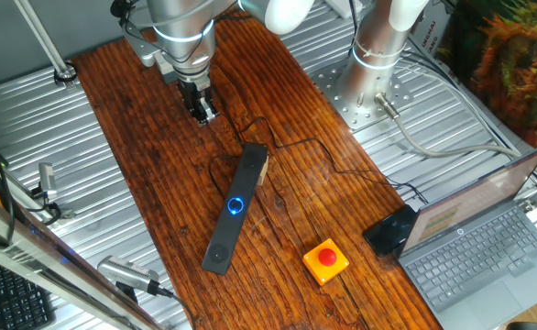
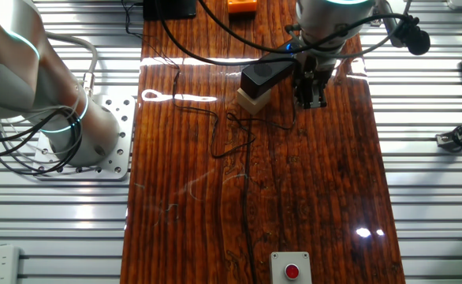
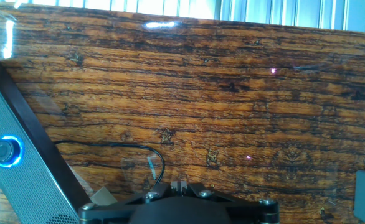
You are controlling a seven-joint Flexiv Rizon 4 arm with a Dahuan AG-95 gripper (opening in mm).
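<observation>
My gripper point(image 1: 207, 117) hangs over the wooden table, close to the far end of a long black speaker bar point(image 1: 235, 209) but apart from it. Its fingers come together at the bottom of the wrist view, shut, with nothing visible between them. The bar has a round knob point(image 3: 5, 151) ringed in glowing blue light. One end of it rests on a pale wooden block point(image 2: 253, 100). An orange box with a red button point(image 1: 326, 261) sits on the table beside the bar. A grey box with a red button point(image 2: 292, 270) shows at the other end of the table.
A thin black cable point(image 1: 314, 143) snakes across the table from the bar. An open laptop point(image 1: 475, 261) and a black phone-like object point(image 1: 390, 230) lie at the right side. The wooden table point(image 2: 191, 213) has wide bare room between the bar and the grey box.
</observation>
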